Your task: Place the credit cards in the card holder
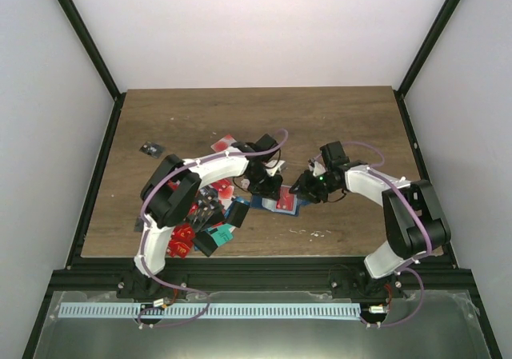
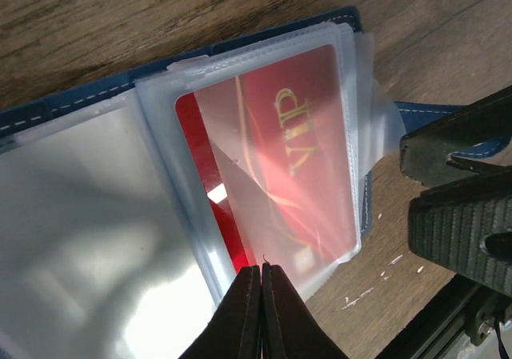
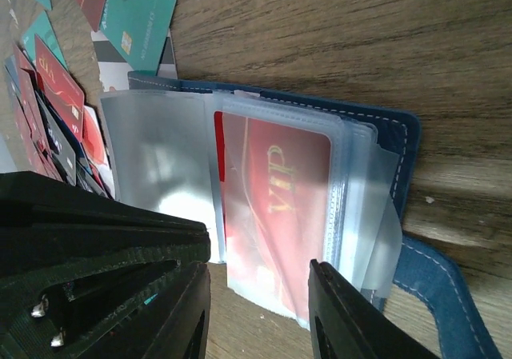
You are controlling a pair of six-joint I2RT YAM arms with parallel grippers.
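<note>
The blue card holder (image 1: 258, 202) lies open on the table, its clear sleeves showing. Inside one sleeve (image 2: 164, 111) is a red VIP card (image 2: 296, 159), tucked behind the clear plastic. My left gripper is above the near edge of that sleeve, its fingertips together and no card showing between them. At the holder's right side, my right gripper has its fingers apart with nothing held; the sleeve's lower edge appears beyond them. An empty sleeve (image 3: 160, 147) covers the left part of the holder.
Several red, black and teal cards (image 1: 220, 235) lie in a loose pile left of the holder. Teal cards (image 3: 144, 23) are close to its upper left corner. A dark card (image 1: 152, 149) rests alone at far left. The back of the table is bare.
</note>
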